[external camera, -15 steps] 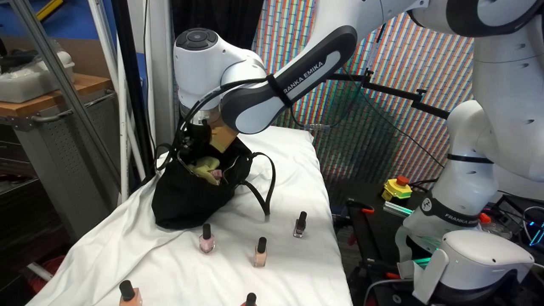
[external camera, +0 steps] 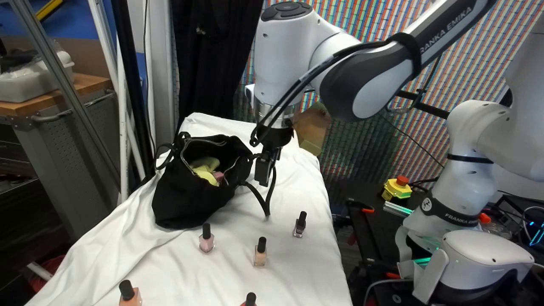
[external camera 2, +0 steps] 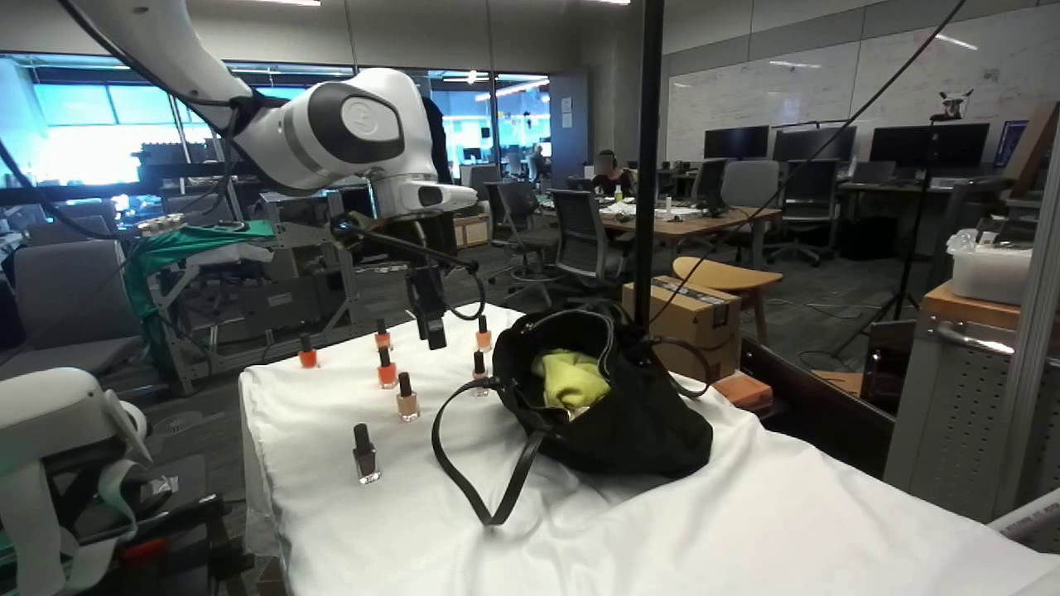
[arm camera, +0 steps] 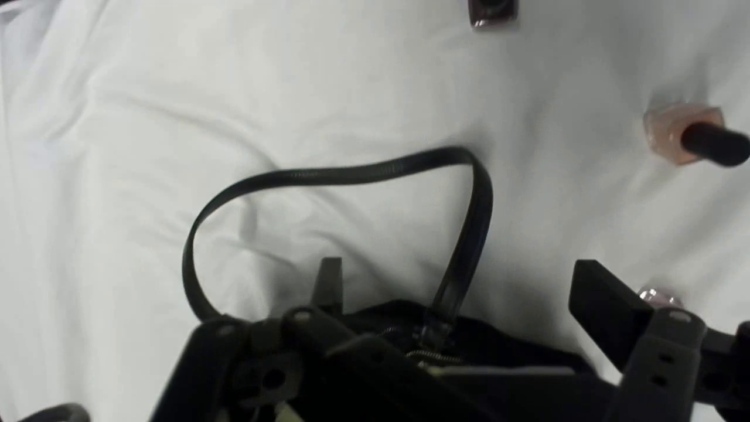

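A black bag (external camera: 191, 204) rests on the white cloth with its mouth open. Yellow-green cloth (external camera 2: 571, 379) and something pink (external camera: 219, 176) show inside it. My gripper is open above the bag's strap side, its fingers (arm camera: 329, 285) wide apart and nothing between them. One strap (arm camera: 351, 174) loops out over the cloth in the wrist view. Several nail polish bottles stand on the cloth: a dark one (external camera: 299, 225), a peach one (external camera: 260, 253), a pale pink one (external camera: 206, 239), and red-orange ones (external camera 2: 387, 369) in the second exterior view.
The white-covered table (external camera 2: 795, 516) is bare along the side of the bag away from the bottles. The robot arm's base (external camera: 443, 188) stands beyond the table's right edge. A cardboard box (external camera 2: 696, 318) sits on the floor behind the bag.
The arm has swung right in exterior view 1, from over the bag's mouth to beside it, near the strap. The bag and bottles stay where they were.
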